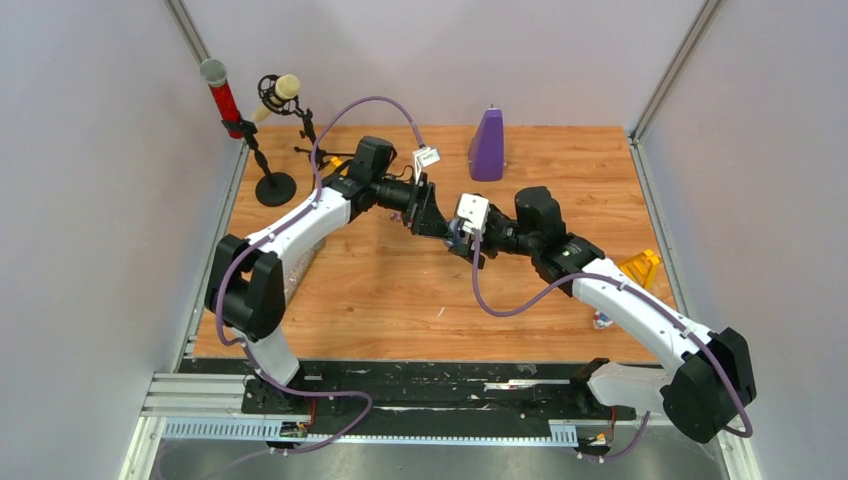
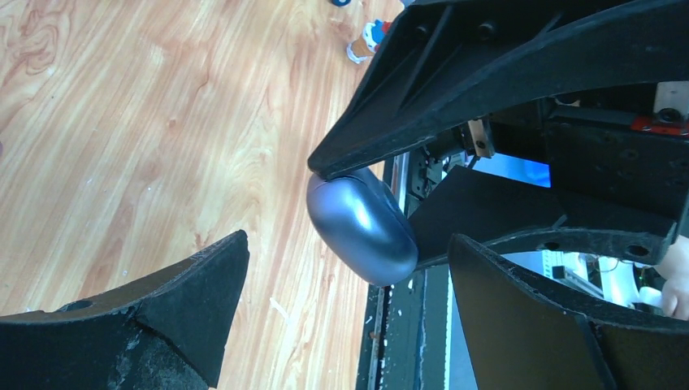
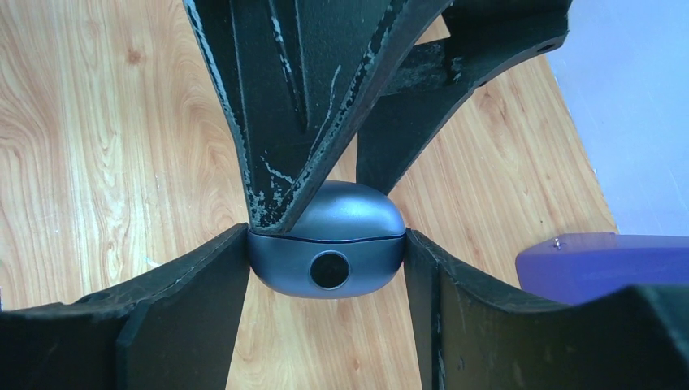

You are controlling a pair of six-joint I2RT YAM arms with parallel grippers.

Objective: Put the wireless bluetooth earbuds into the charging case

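The blue charging case (image 2: pixel 361 227) (image 3: pixel 325 268) is held in my right gripper, whose fingers close on its two sides; its lid seam and round front port face that wrist camera. My left gripper is open, its two fingertips just short of the case on either side, seen in the left wrist view. In the top view both grippers meet over the middle of the table, partly hiding the case (image 1: pixel 455 232). I cannot make out any earbuds.
A purple object (image 1: pixel 487 150) stands at the back. Microphone stands (image 1: pixel 275 188) are at back left, a yellow object (image 1: pixel 640 268) and small figure (image 1: pixel 602 318) at right. The table's front middle (image 1: pixel 420 320) is mostly clear.
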